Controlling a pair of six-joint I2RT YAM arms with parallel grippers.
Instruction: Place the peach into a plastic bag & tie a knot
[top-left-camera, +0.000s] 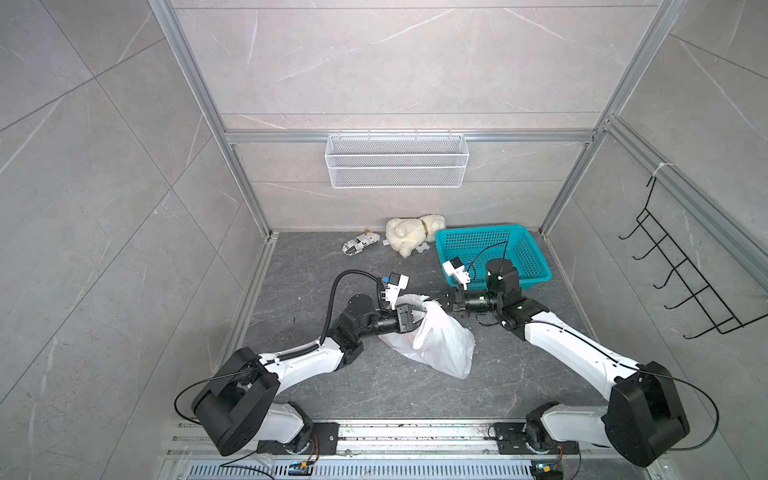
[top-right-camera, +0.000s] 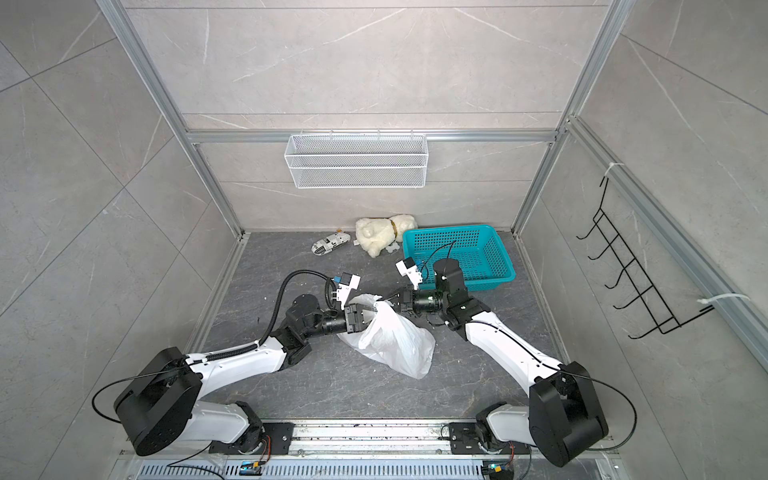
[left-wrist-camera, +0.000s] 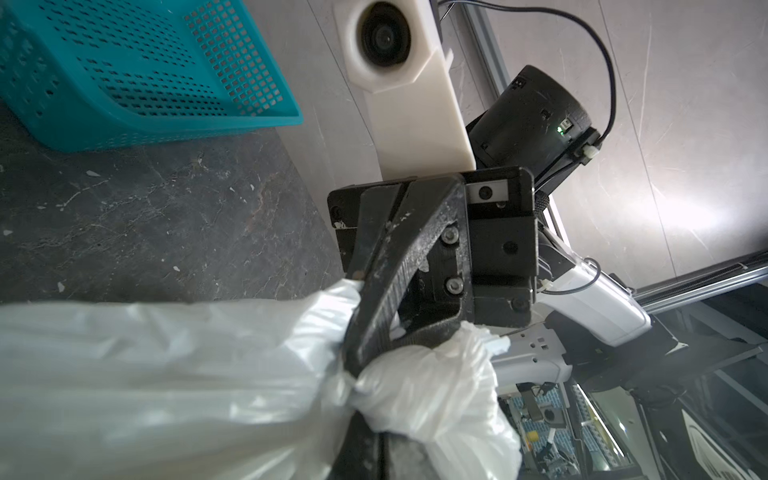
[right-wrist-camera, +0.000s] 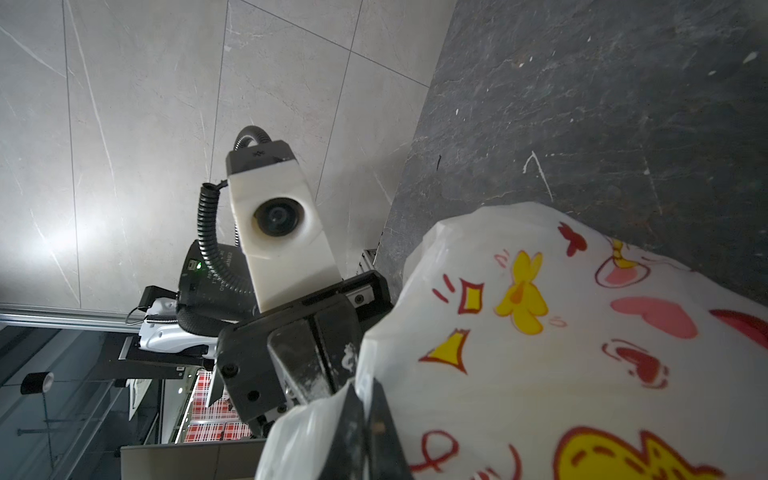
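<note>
A white plastic bag (top-left-camera: 436, 348) hangs gathered between my two grippers over the middle of the floor, its body draping toward the front; the printed side shows in the right wrist view (right-wrist-camera: 600, 344). My left gripper (top-left-camera: 413, 313) is at the bag's twisted top from the left, shut on the thin plastic, which bunches round the fingers in the left wrist view. My right gripper (top-left-camera: 441, 301) meets it from the right, also shut on bag plastic at its fingertips. The peach is not visible.
A teal basket (top-left-camera: 528, 252) stands at the back right, beside a white plush toy (top-left-camera: 404, 233) and a small speckled item (top-left-camera: 360, 242). A white wire rack (top-left-camera: 396, 160) hangs on the back wall. The floor at left is clear.
</note>
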